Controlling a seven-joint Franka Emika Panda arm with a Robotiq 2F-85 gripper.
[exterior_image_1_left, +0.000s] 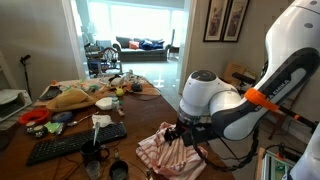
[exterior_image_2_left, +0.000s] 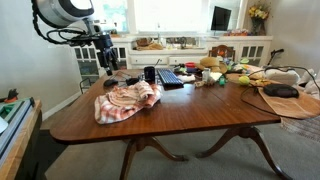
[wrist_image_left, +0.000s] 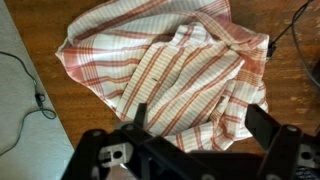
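Observation:
A white towel with red-orange stripes (wrist_image_left: 185, 75) lies crumpled and partly folded on the wooden table, filling most of the wrist view. In exterior view 2 the same towel (exterior_image_2_left: 128, 103) sits in a loose heap close to the table's near left edge. My gripper hangs above the cloth, its fingers wide apart on the left and right and nothing between them. Seen from exterior view 1, part of the towel (exterior_image_1_left: 160, 155) shows beneath the arm, which hides some of it.
A black mug (exterior_image_2_left: 150, 74) and a keyboard (exterior_image_2_left: 172, 76) stand behind the towel. Dark cables (wrist_image_left: 293, 25) run near its right side in the wrist view. Dishes and food-like items crowd the far part of the table. Bare wood (exterior_image_2_left: 215, 108) lies right of the towel.

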